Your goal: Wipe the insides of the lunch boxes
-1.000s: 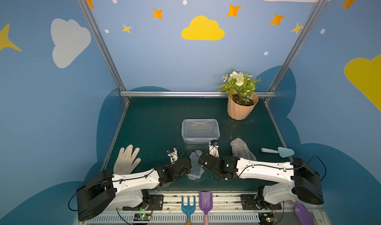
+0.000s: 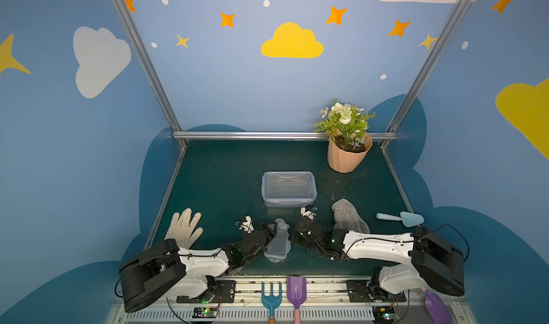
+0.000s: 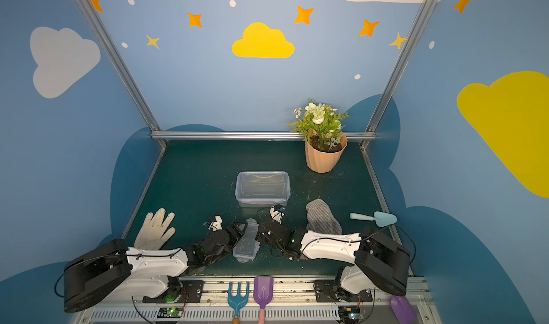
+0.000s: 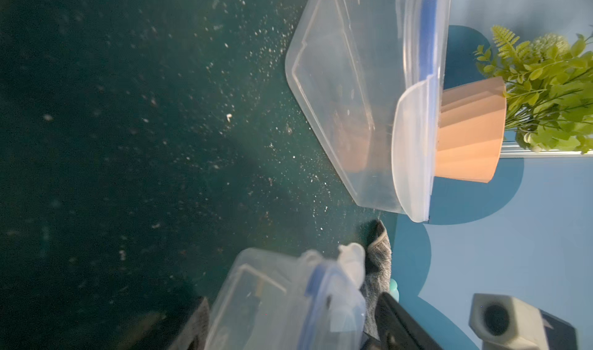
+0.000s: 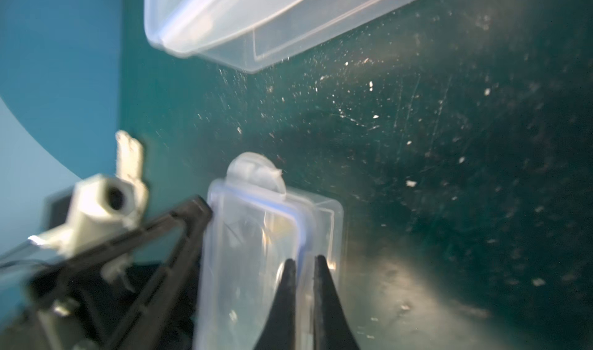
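A small clear lunch box [image 2: 279, 244] sits on the green table between the two grippers; a larger one [image 2: 288, 187] stands behind it. My left gripper is open at the small box, one finger on either side of it in the left wrist view. My right gripper is shut at the near side of the small box in the right wrist view; nothing clearly shows between its fingers, and whether it touches the box is unclear. A grey ribbed cloth [image 3: 323, 215] lies to the right.
A white glove [image 2: 181, 229] lies at left, a potted plant [image 2: 346, 152] at back right, a pale trowel [image 2: 409, 219] at the right edge. Garden tools lie along the front rail. The back left of the table is clear.
Since about a second ago the small box has shifted slightly left. The right gripper has moved slightly left.
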